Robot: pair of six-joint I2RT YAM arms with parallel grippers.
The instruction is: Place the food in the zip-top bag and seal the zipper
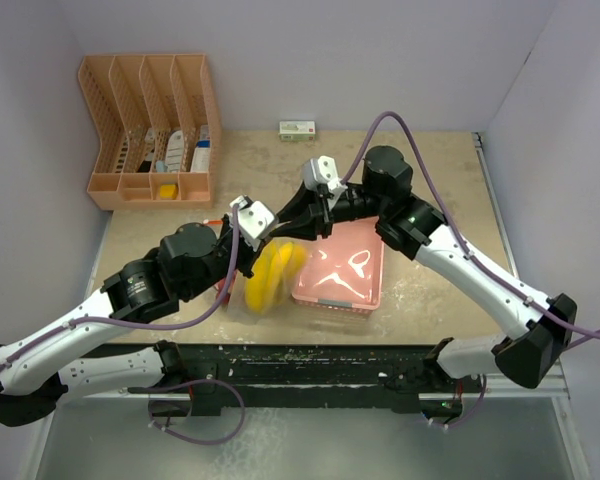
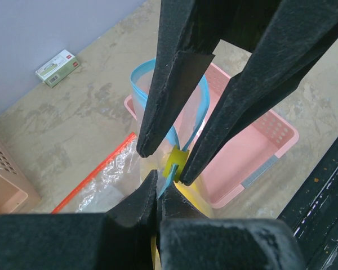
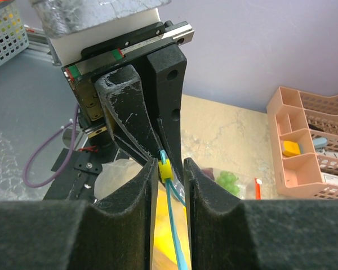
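The clear zip top bag [image 2: 201,107] with a blue zipper rim hangs with yellow food, perhaps bananas [image 1: 265,285], inside it. At one end of the zipper, my left gripper is shut on the blue strip. A small yellow slider [image 2: 177,160] sits on the strip just beyond those fingertips. Either side of the slider stand the fingers of my right gripper, part open, with gaps beside it. Towards the far end the bag's mouth still gapes, as the left wrist view shows.
To the right of the bag lies a pink basket [image 1: 375,275]. Another bag [image 2: 110,183] with a red edge rests at the left. A peach organizer [image 1: 100,187] and a small green-white box [image 1: 297,130] stand at the back. Both arms crowd the middle.
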